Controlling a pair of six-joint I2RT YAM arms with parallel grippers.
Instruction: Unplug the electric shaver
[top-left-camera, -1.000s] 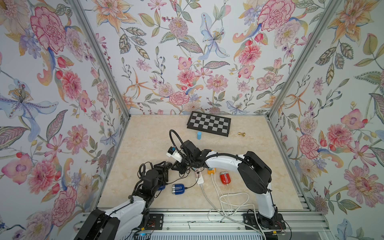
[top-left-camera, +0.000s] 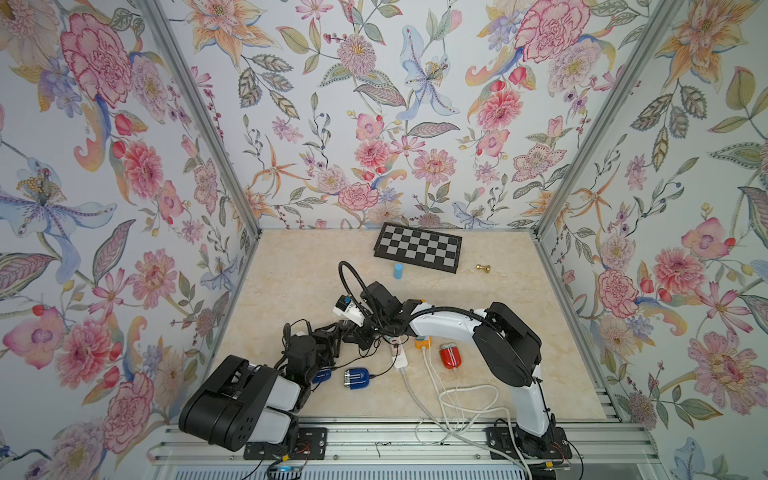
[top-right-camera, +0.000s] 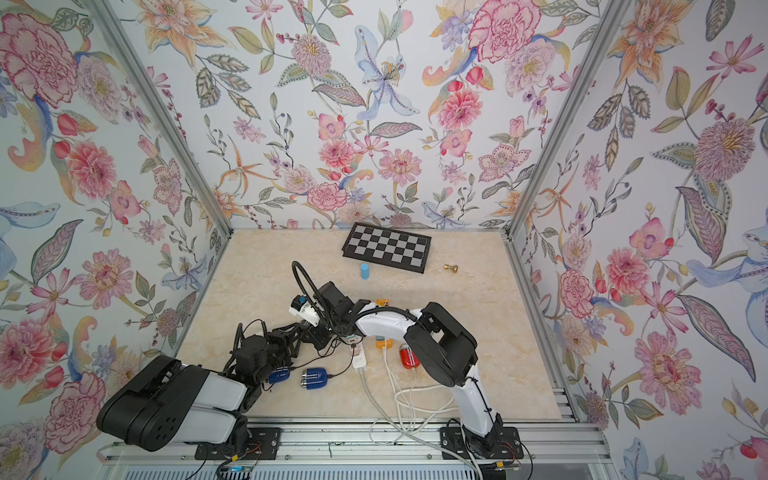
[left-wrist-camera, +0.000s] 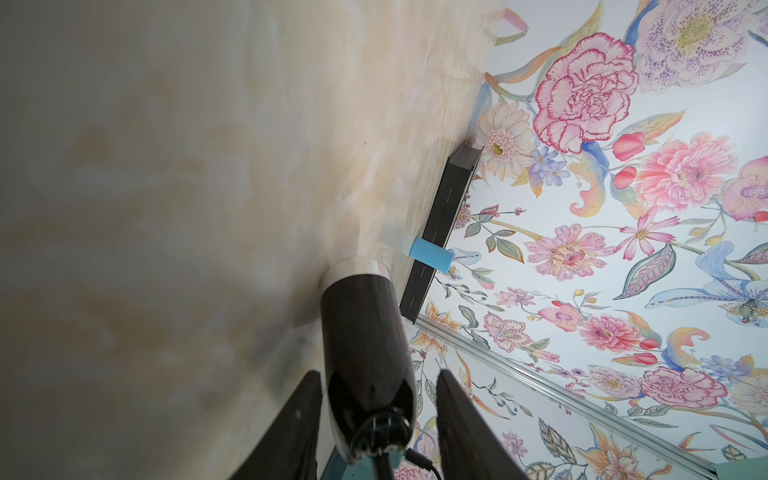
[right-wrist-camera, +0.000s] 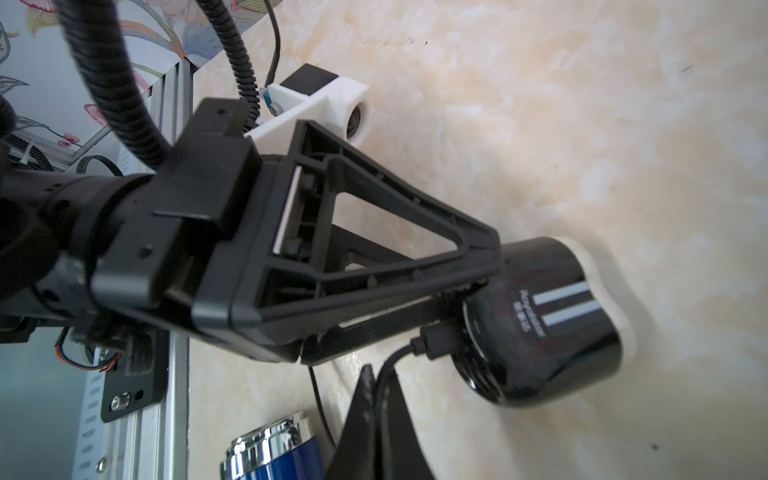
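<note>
The black shaver (right-wrist-camera: 544, 320) lies on its side on the table, a black cable plug (right-wrist-camera: 440, 340) at its base end; whether the plug is fully seated cannot be told. My left gripper is part open, its fingers on either side of the shaver's base (left-wrist-camera: 368, 352), with a narrow gap on the right. In the right wrist view its fingers (right-wrist-camera: 480, 240) overlap the base beside the plug. My right gripper is shut, and the cable (right-wrist-camera: 392, 364) runs down between its fingers a short way from the plug.
Blue shavers (top-left-camera: 357, 378) lie near the front, one partly behind the left arm. A white power strip (top-left-camera: 401, 357), red shaver (top-left-camera: 450, 355) and tangled white cords stand to the right. The blue cylinder (top-left-camera: 397, 271) and checkered board (top-left-camera: 418, 247) are at the back.
My left arm's elbow has swung up and to the right, and its gripper has turned and edged toward the shaver. The right arm looks still.
</note>
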